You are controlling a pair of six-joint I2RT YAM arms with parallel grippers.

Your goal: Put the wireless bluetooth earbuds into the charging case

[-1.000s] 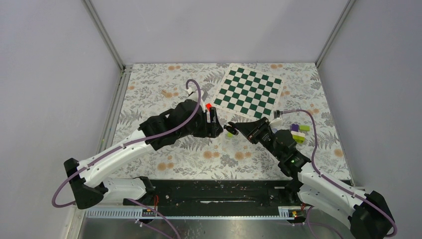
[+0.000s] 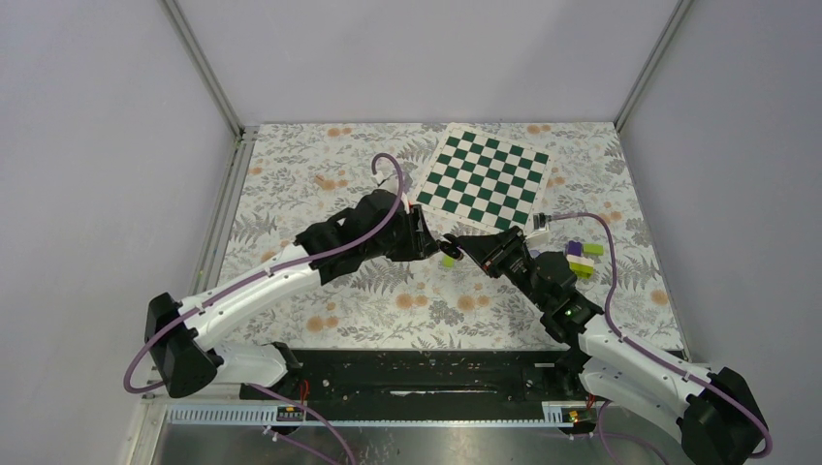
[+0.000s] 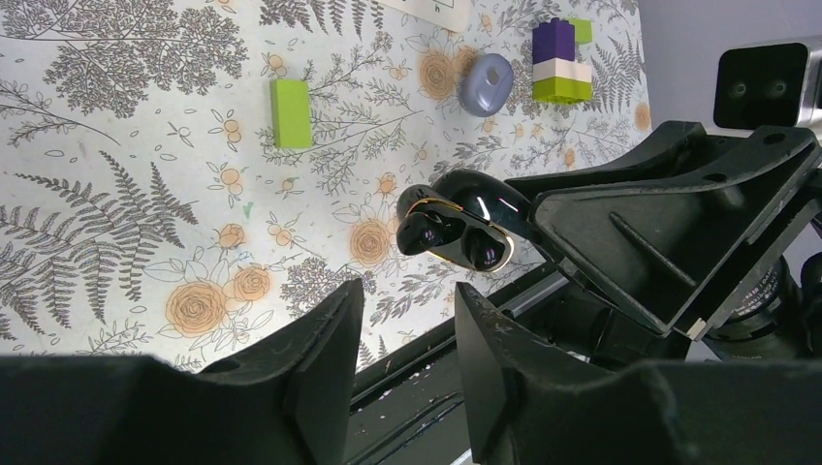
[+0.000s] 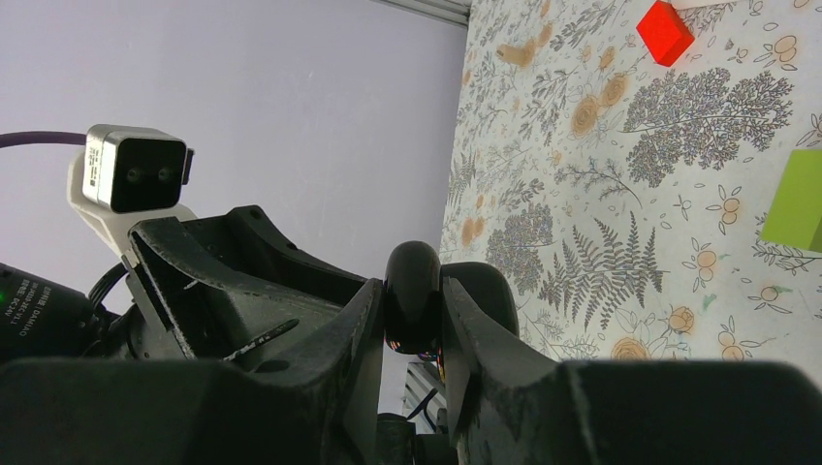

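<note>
In the left wrist view the black charging case (image 3: 456, 229) hangs in the air, lid up, with dark glossy pieces seated or sitting in it; whether both earbuds are fully in, I cannot tell. My right gripper is shut on it, a glossy black rounded end showing between the fingertips. My left gripper faces the case from the left, part open with nothing between its fingers, a short way from it. In the top view both grippers (image 2: 431, 247) meet near the middle of the table.
Below lie a green block (image 3: 291, 113), a purple oval (image 3: 486, 85), stacked blocks (image 3: 562, 68) and a red block (image 4: 665, 34). A checkered board (image 2: 485, 177) lies at the back; the table's left part is clear.
My left arm has shifted slightly right and forward, toward the case. My right arm and the case look unchanged.
</note>
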